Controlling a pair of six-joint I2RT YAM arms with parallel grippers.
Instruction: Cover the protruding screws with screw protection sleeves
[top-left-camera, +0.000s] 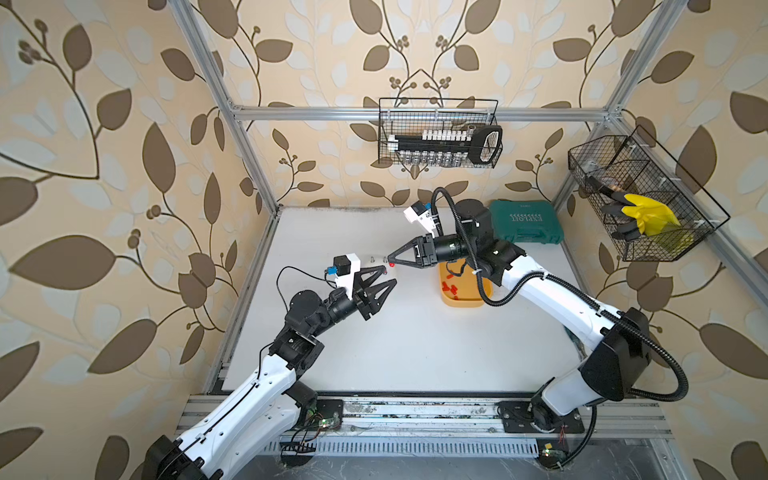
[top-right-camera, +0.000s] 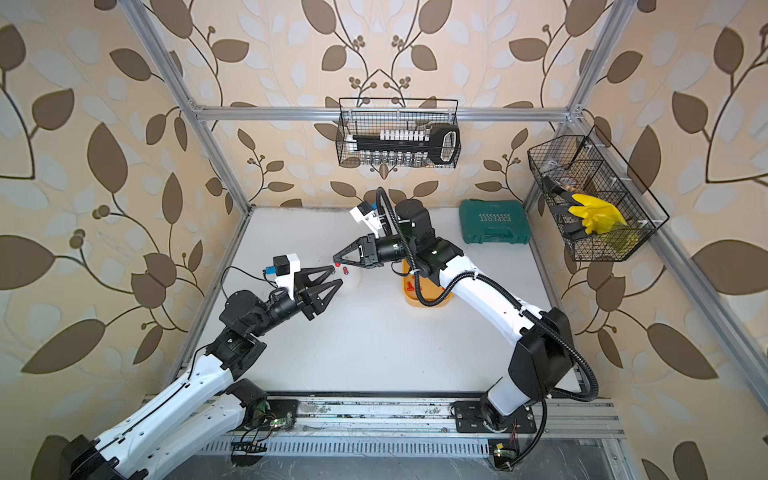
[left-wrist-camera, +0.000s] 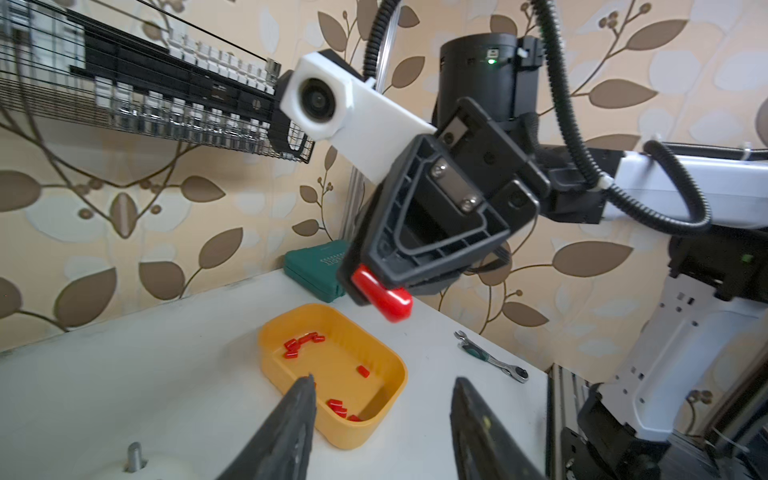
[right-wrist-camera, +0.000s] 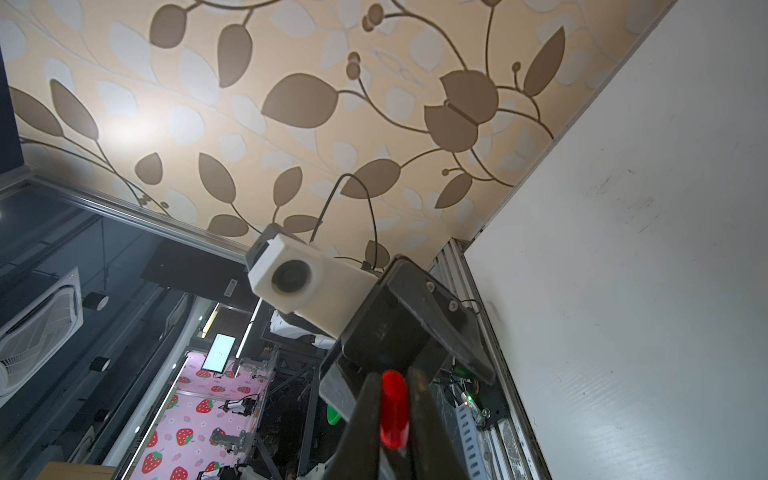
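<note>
A red sleeve is pinched at the fingertips of my right gripper (top-left-camera: 390, 260), which is shut on it; the same sleeve (right-wrist-camera: 394, 408) shows between the blurred fingers in the right wrist view. My left gripper stands open and empty, its tips close to the right gripper's in the top left view. Behind and below the tips lies the round white base (top-right-camera: 353, 280), partly hidden. A bare metal screw (left-wrist-camera: 136, 457) rises from it in the left wrist view. In the top right view a red sleeve (top-right-camera: 345, 270) shows over the base.
An orange bin (left-wrist-camera: 276, 360) with several loose red sleeves (left-wrist-camera: 304, 340) stands beneath the right arm. A green case (top-left-camera: 525, 221) is at the back right, and a wrench (left-wrist-camera: 489, 357) lies on the right. The table's front (top-left-camera: 416, 352) is clear.
</note>
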